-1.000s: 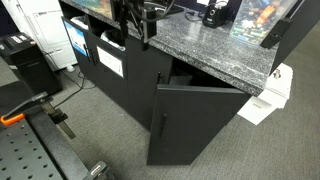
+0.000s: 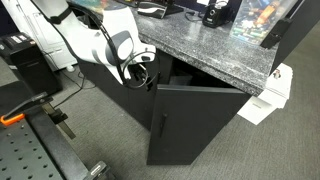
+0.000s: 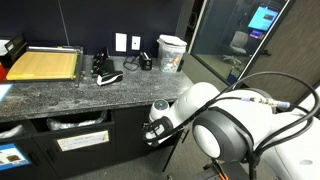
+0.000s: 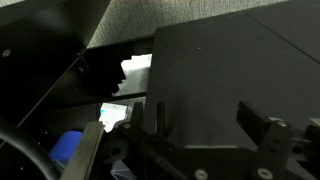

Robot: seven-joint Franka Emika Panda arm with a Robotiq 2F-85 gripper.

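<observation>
A dark cabinet door (image 2: 198, 128) stands ajar below the grey counter, its handle (image 2: 164, 123) near the left edge. Beside the door's handle-side top, near the cabinet front, is my gripper (image 2: 148, 80); in the wrist view the gripper is open, with its dark fingers spread wide over the door panel (image 4: 215, 80). Whether either finger touches the door cannot be told. Through the gap in the wrist view show white paper (image 4: 135, 72), a small white item with a coloured label (image 4: 112, 115) and something blue (image 4: 65, 147).
Above runs the granite counter (image 2: 215, 52), its edge close to the arm. A wooden board (image 3: 45, 65), a dark device (image 3: 104, 68) and a white bucket (image 3: 171, 52) stand on it. Open floor (image 2: 245, 150) lies right of the door; a black perforated surface (image 2: 30, 150) is at lower left.
From above the counter's edge, the arm has come down along the cabinet front, bringing the gripper lower and near the ajar door. The door looks unmoved.
</observation>
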